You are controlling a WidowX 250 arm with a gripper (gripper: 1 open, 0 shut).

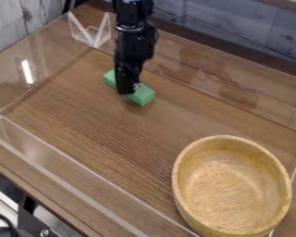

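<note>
My black gripper (129, 79) reaches down from the top of the view onto a green block (140, 94) lying on the wooden table (89, 139). Its fingertips are at the block's middle, covering part of it. The gripper looks shut; whether anything is between its fingers cannot be made out at this size.
A large yellow round bowl (231, 185) stands at the front right. Clear plastic pieces sit at the back left and left edge. The middle and back right of the table are clear.
</note>
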